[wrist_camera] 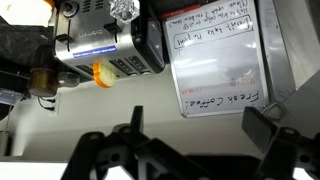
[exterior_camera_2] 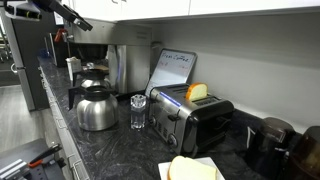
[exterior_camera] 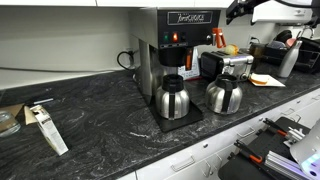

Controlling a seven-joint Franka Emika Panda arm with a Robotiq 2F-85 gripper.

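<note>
My gripper stands open with nothing between its fingers; in the first exterior view it is high at the upper right, clear of the counter. Below it in the wrist view are a silver and black toaster [wrist_camera: 105,40] and a whiteboard [wrist_camera: 215,62] with handwriting. A rounded yellow-orange piece [exterior_camera_2: 201,92], which looks like bread, sticks up from the toaster [exterior_camera_2: 190,122]. Another bread-like piece [exterior_camera_2: 190,169] lies on a white sheet in front of the toaster.
A coffee maker [exterior_camera: 184,28] stands on the black counter [exterior_camera: 100,118] with one steel carafe [exterior_camera: 172,98] in it. A second carafe [exterior_camera: 224,97] sits near the counter's front edge. A clear jar [exterior_camera_2: 138,110] stands beside the toaster. Left of the coffee maker, much counter is bare.
</note>
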